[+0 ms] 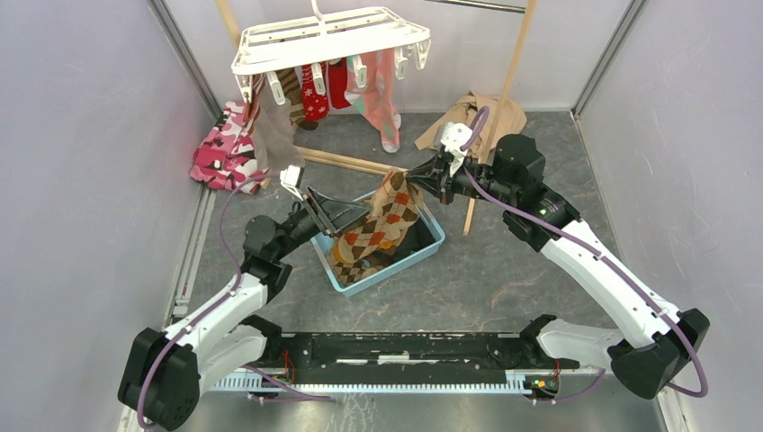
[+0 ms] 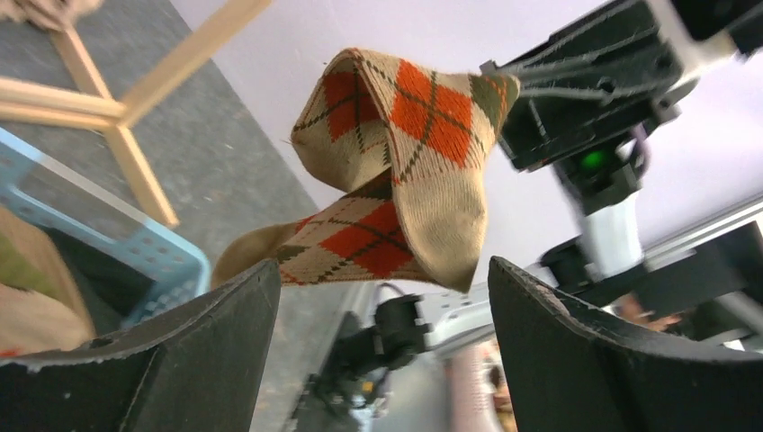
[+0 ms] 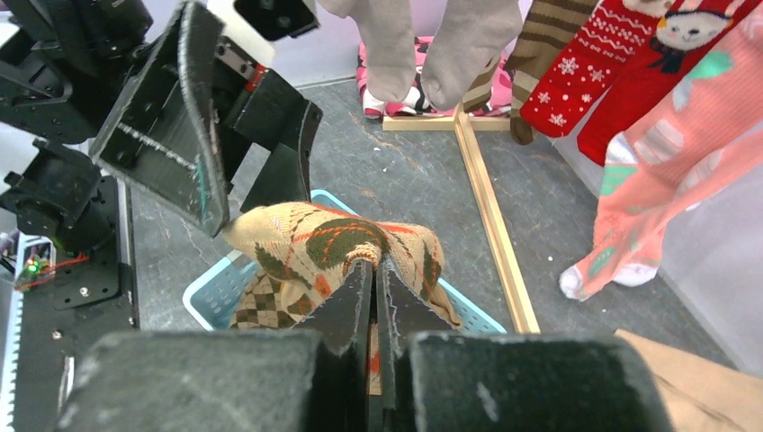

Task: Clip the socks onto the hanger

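Note:
A beige argyle sock (image 1: 392, 207) (image 2: 432, 126) (image 3: 297, 238) hangs from my right gripper (image 1: 412, 178), which is shut on its edge, above the blue basket (image 1: 387, 275). My left gripper (image 1: 353, 219) is open, just left of the held sock; in the left wrist view the sock is beyond its fingers, with nothing between them. More patterned socks (image 1: 351, 270) lie in the basket. The white clip hanger (image 1: 330, 40) at the back carries grey, striped, red and pink socks (image 3: 675, 171).
A pink camouflage cloth (image 1: 220, 148) lies at the back left, and a beige cloth (image 1: 468, 117) at the back right. Wooden bars (image 3: 486, 207) lie behind the basket. The grey floor is bare in front of the basket.

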